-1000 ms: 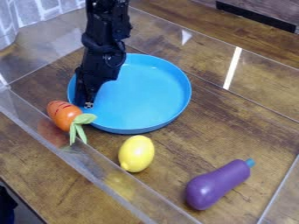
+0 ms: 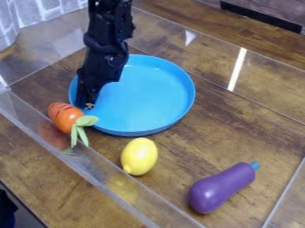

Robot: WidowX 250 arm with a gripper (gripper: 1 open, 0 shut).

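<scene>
My black gripper (image 2: 88, 96) hangs low at the left rim of a blue plate (image 2: 143, 94), its tips just above and behind an orange toy carrot (image 2: 67, 117) with green leaves. The gripper looks shut, with nothing visible between its fingers. The carrot lies outside the plate, against its front-left edge.
A yellow lemon (image 2: 139, 157) lies in front of the plate, and a purple eggplant (image 2: 219, 190) at the lower right. A clear barrier strip runs along the left and front-left. The wooden surface at the right and back right is free.
</scene>
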